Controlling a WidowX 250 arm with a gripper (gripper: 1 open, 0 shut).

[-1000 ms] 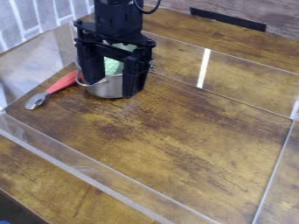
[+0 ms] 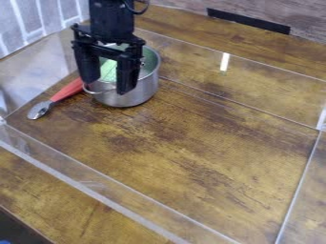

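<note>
My black gripper (image 2: 107, 74) hangs over a steel pot (image 2: 137, 93) at the upper left, its open fingers at the pot's near side and partly in front of it. Inside the pot is something pale green (image 2: 110, 69), partly hidden by the gripper. A spoon with a red handle (image 2: 65, 92) and a metal head lies on the wooden table just left of the pot.
Clear plastic panels (image 2: 45, 62) edge the table on the left, front and right. The wooden table (image 2: 204, 143) is bare across the middle and right.
My gripper has moved up, back and to the left over the pot, uncovering more of the pot's right side and rim.
</note>
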